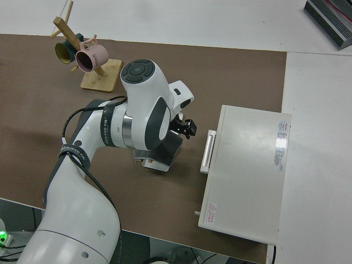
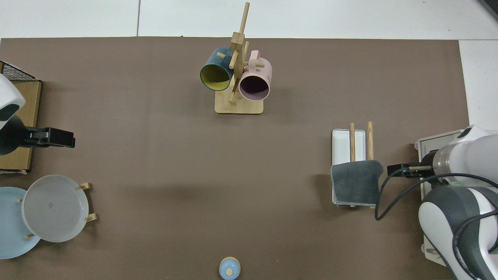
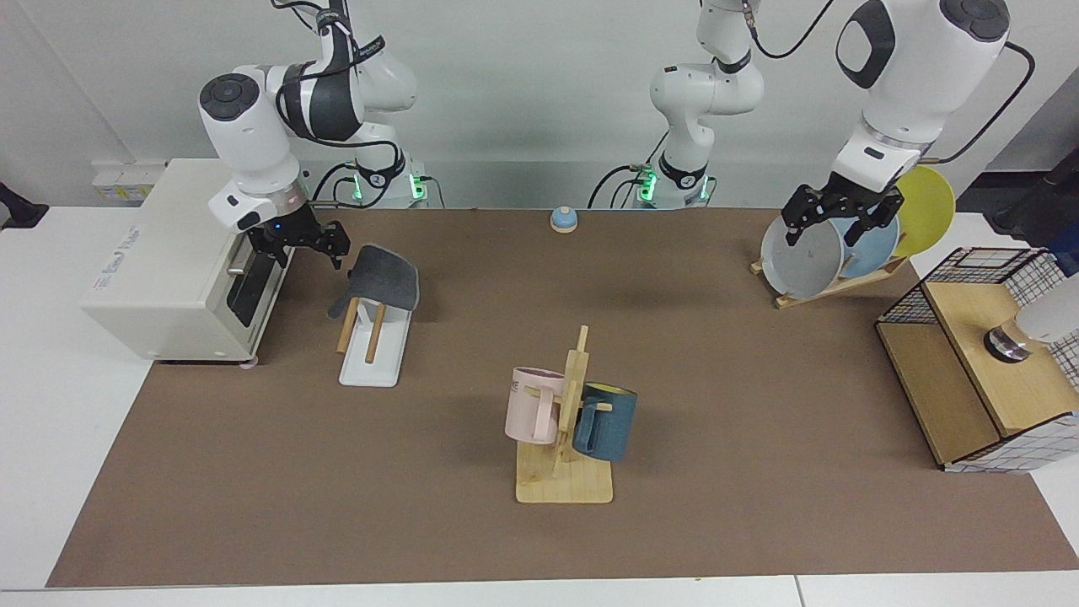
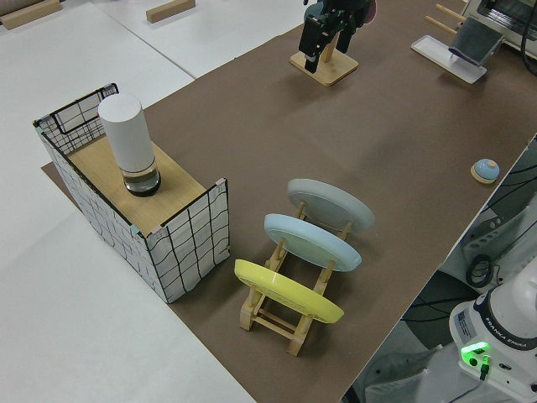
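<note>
A dark grey cloth (image 2: pixel 355 182) lies over two wooden rods on a white tray (image 2: pixel 341 144) at the right of the table. Just right of the cloth is my right gripper (image 2: pixel 393 170), partly behind cables in the top view; whether it is open or shut is unclear. My left gripper (image 2: pixel 68 139) hovers at the far left, above the plate rack area, also unclear in its fingers. A wooden mug tree (image 2: pixel 238 107) holds a blue mug (image 3: pixel 612 425) and a pink mug (image 2: pixel 264 74).
A plate rack with white (image 2: pixel 54 208), blue and yellow plates stands left, beside a wire shelf (image 4: pixel 172 189). A small blue round object (image 2: pixel 229 270) is at the near edge. A white appliance (image 1: pixel 247 176) is at the right. The middle is clear.
</note>
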